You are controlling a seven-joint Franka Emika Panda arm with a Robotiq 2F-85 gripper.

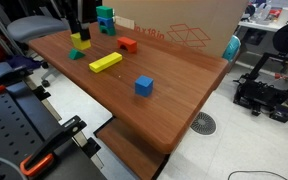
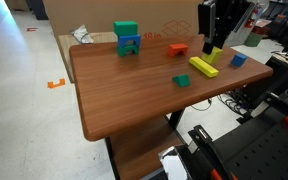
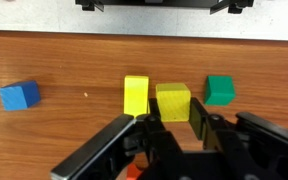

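A yellow block (image 3: pixel 173 102) sits between the fingertips of my gripper, which is shut on it. In exterior view 1 this yellow block (image 1: pixel 80 41) is held near the left end of the table, close to a green wedge (image 1: pixel 76 53); whether it touches the tabletop cannot be told. Beside it in the wrist view lie a longer yellow block (image 3: pixel 136 95) to the left and the green piece (image 3: pixel 220 90) to the right. A blue cube (image 3: pixel 20 96) lies farther left. A red block (image 3: pixel 135 171) is partly hidden by the gripper.
A green block (image 2: pixel 126 28) rests on a blue block (image 2: pixel 128 45) toward the back of the wooden table (image 2: pixel 109 100). The red block (image 2: pixel 177 48) lies between this stack and the gripper. The table's right half in exterior view 1 is mostly bare past the blue cube (image 1: pixel 144 86).
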